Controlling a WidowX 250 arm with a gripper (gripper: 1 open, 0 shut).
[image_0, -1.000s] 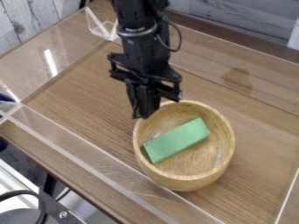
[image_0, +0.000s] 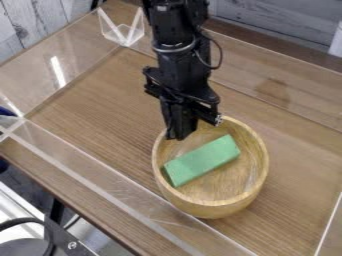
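The black robot arm hangs from the top centre, its gripper (image_0: 179, 122) low over the back left rim of a round wooden bowl (image_0: 246, 194). The gripper looks shut, with nothing visible between its fingers, though its tips are dark and hard to make out. A green rectangular block (image_0: 202, 159) lies diagonally inside the bowl, apart from the gripper.
The wooden table (image_0: 80, 110) is clear to the left and right of the bowl. A clear plastic bracket (image_0: 123, 30) stands at the back left. Clear edging runs along the near left edge, with dark cables beyond it.
The gripper has shifted slightly right and down toward the bowl over the last second. The bowl and green block look unmoved.
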